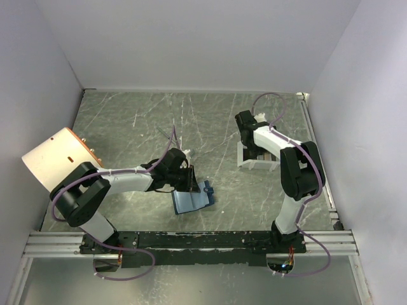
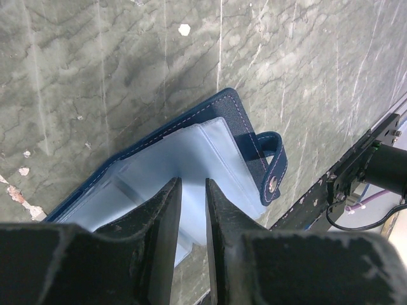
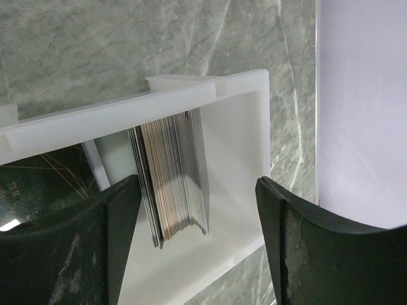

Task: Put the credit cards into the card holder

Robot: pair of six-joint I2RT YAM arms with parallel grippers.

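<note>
The blue card holder (image 2: 219, 149) lies open on the table, its pale translucent sleeves showing and a snap strap at one end. Over its sleeves stands my left gripper, open by a narrow gap; no card shows between its fingers. In the right wrist view, several credit cards (image 3: 173, 181) stand on edge as a stack inside a white tray (image 3: 238, 121). My right gripper is partly open, one finger on either side of the stack, with clear space by the right finger. From the top view, the right arm hides most of the cards.
A dark green card or panel (image 3: 44, 181) lies in the tray's left part, beyond a thin divider. At the table's left edge is a large beige object with an orange rim (image 1: 58, 157). Between holder and tray the tabletop (image 1: 219, 127) is bare.
</note>
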